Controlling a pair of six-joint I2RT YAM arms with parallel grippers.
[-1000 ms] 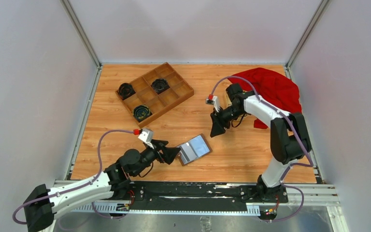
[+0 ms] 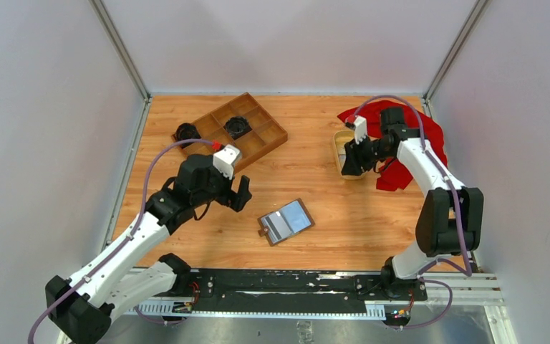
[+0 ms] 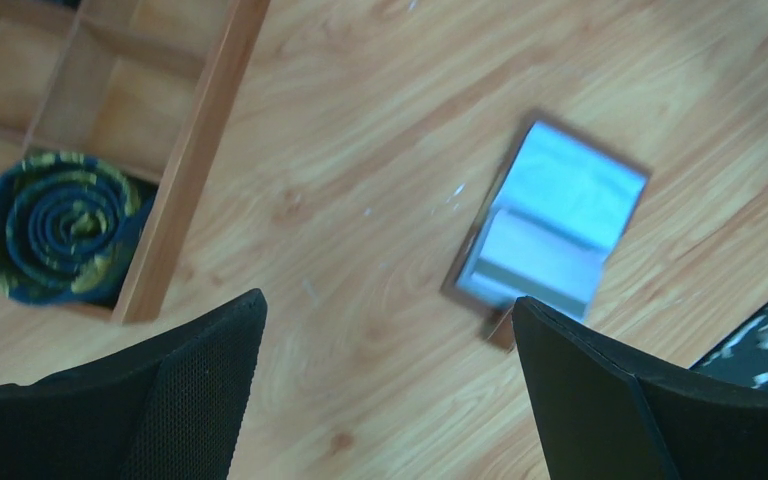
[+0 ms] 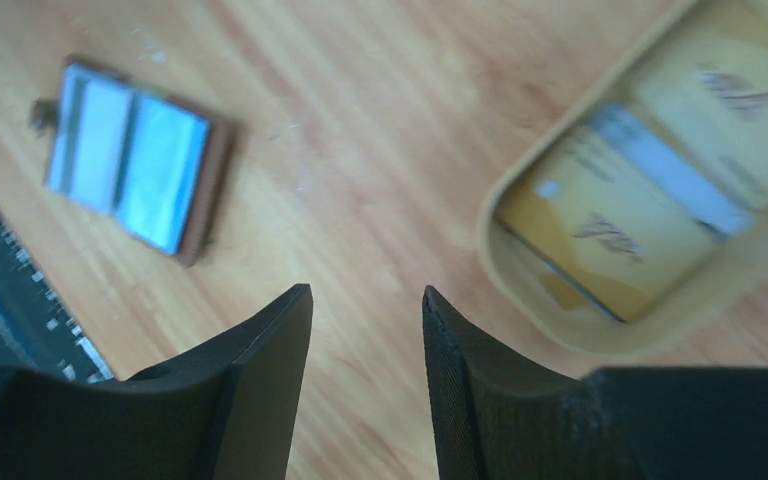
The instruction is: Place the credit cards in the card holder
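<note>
The card holder (image 2: 286, 221) lies unfolded on the wooden table, front of centre, with pale blue and grey inner faces; a small brown tab (image 3: 501, 330) sticks out at its corner. Credit cards (image 4: 605, 225), yellowish with a blue one among them, rest in a cream bin (image 4: 500, 190), blurred in the right wrist view. Over the bin in the top view is my right gripper, its fingers partly open and nothing between them. My left gripper stands open and empty, up and left of the card holder.
A brown compartment tray (image 2: 261, 147) with rolled dark items (image 3: 65, 225) is at the back left, near the left arm. A red cloth (image 2: 430, 132) lies behind and right of the bin. Bare table stretches between tray and bin.
My right gripper has moved right and back, from left of the bin to over it. The left gripper has gone back and slightly left, away from the card holder. The holder has stayed put.
</note>
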